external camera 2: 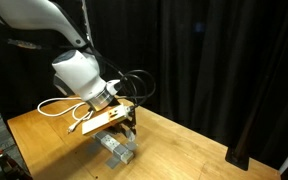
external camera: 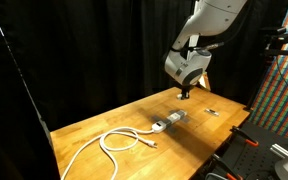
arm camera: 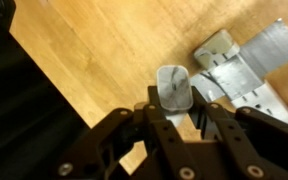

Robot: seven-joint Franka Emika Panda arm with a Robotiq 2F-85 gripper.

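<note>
In the wrist view, a small pale, rounded-rectangular piece (arm camera: 174, 84) is pinched at the tips of my gripper. I cannot tell exactly what it is. In exterior view 1 my gripper (external camera: 185, 94) hangs over the far right part of the table, behind and to the right of a white power strip (external camera: 170, 121). Strips of silver tape (arm camera: 271, 48) cross the power strip in the wrist view, and it lies beside the held piece, apart from it. The arm partly covers the power strip (external camera 2: 112, 146) in exterior view 2.
A white cable (external camera: 108, 148) loops over the table's left part. Another small item (external camera: 211, 112) lies at the right, and dark grey patches of tape sit around the power strip. Bare wood (external camera 2: 179, 150) is clear beyond the strip. Black curtains hang behind.
</note>
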